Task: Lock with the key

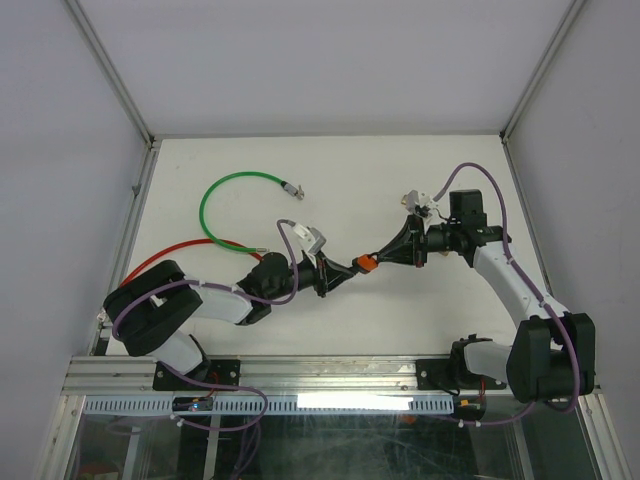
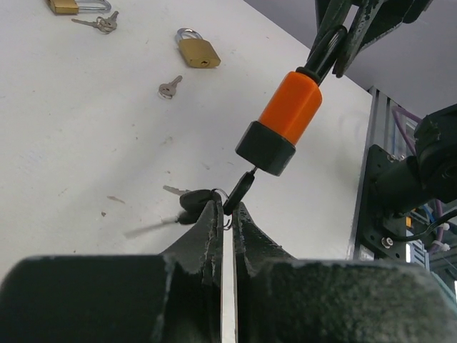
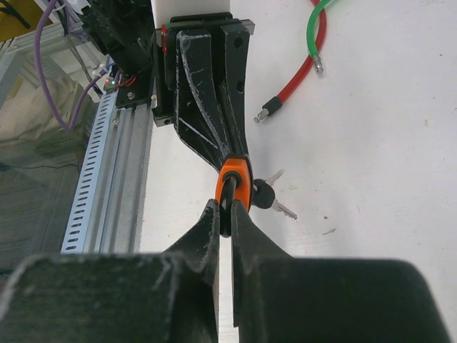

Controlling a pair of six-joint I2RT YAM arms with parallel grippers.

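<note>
An orange padlock-like body with black ends [image 2: 289,107] hangs in my right gripper, which is shut on its black upper part. Below it, a thin metal stem with a black piece [image 2: 239,191] reaches down to my left gripper, whose tips are shut beside it; whether they pinch anything is unclear. A black-headed key [image 3: 263,194] shows behind the orange body in the right wrist view. In the left wrist view, silver keys [image 2: 168,88] and brass padlocks [image 2: 199,53] lie on the white table farther back.
A green hose [image 1: 220,182] and a red hose [image 1: 166,250] lie on the left half of the table [image 1: 350,180]. The back middle is clear. Metal rails edge the table.
</note>
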